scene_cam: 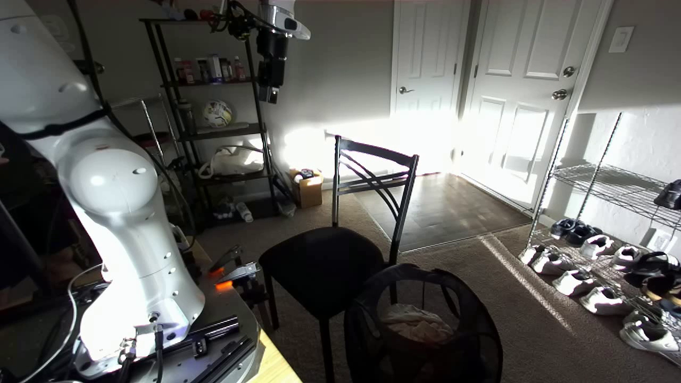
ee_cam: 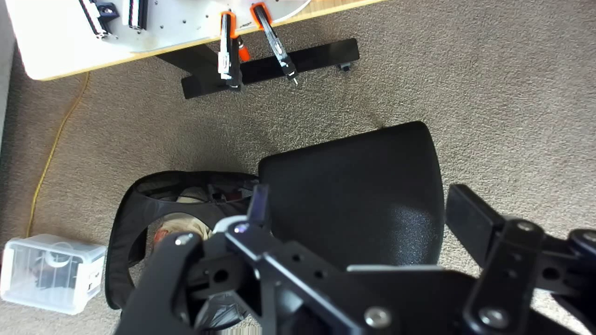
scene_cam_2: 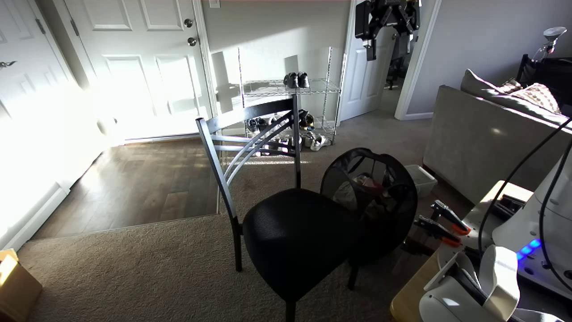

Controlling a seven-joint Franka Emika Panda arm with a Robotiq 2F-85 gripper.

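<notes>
High above the floor, my gripper stands open, its two fingers wide apart and nothing between them. A black chair seat [ee_cam: 357, 184] lies below it in the wrist view. In the first exterior view the gripper [scene_cam: 268, 94] hangs in front of the shelving unit, well above the chair [scene_cam: 322, 265]. From the second exterior view the gripper [scene_cam_2: 391, 45] shows at the top, clear of every surface.
Beside the chair stands a black mesh hamper [scene_cam: 424, 332] holding cloth. Orange-tipped clamps [ee_cam: 227, 47] jut from the table edge [ee_cam: 139, 56]. A clear plastic bin [ee_cam: 53, 273] sits on the carpet. A shoe rack [scene_cam: 594, 239] lines the right wall.
</notes>
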